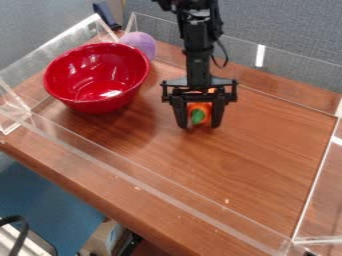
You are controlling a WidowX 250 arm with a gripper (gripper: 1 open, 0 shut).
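My black gripper (199, 114) is down at the middle of the wooden table, its fingers around a small orange-red object with a green face (198, 116). Whether the fingers are closed on it is hard to tell at this size. A large red bowl (96, 80) sits to the left, apart from the gripper.
A light purple object (139, 43) lies behind the bowl. Clear walls border the wooden table (201, 185), and a grey panel stands behind. The table's right and front areas are clear.
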